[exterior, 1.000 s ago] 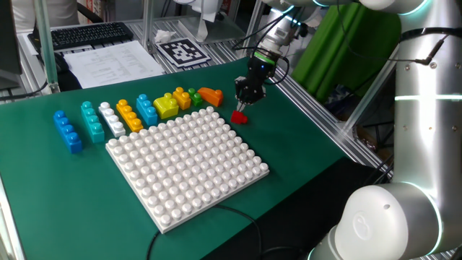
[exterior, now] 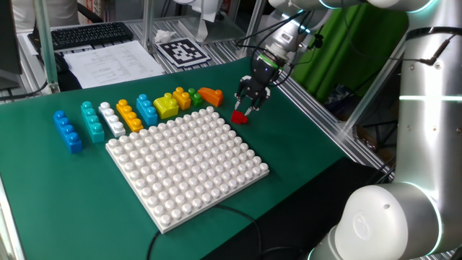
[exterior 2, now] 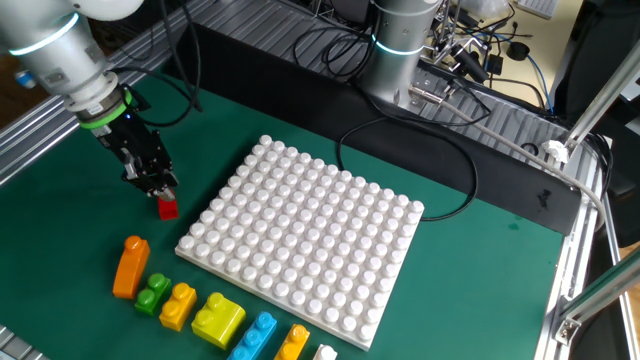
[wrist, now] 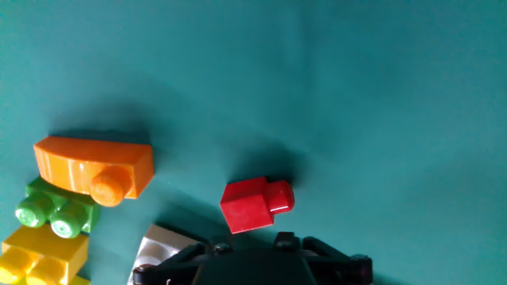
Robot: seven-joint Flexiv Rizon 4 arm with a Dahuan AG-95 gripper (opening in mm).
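Note:
A small red brick [exterior: 239,117] lies on the green mat by the far corner of the white studded baseplate [exterior: 189,166]. In the wrist view the red brick [wrist: 247,205] rests on its side, its single stud facing right. My gripper [exterior: 244,109] is just above the brick, open, its two fingers spread apart. From the other side, the gripper [exterior 2: 165,191] appears directly over the brick. Only black linkage shows at the wrist view's bottom edge; the fingertips are hidden there.
An orange curved brick [exterior: 211,95], a green brick [exterior: 195,97] and a yellow-green brick [exterior: 166,107] stand in a row with several others along the baseplate's far side. A dark blue brick [exterior: 68,132] ends the row. Bare mat [exterior: 296,133] lies right of the red brick.
The fingers, close together before, are now spread apart. The arm has shifted slightly right and its wrist has turned. The red brick has not visibly moved.

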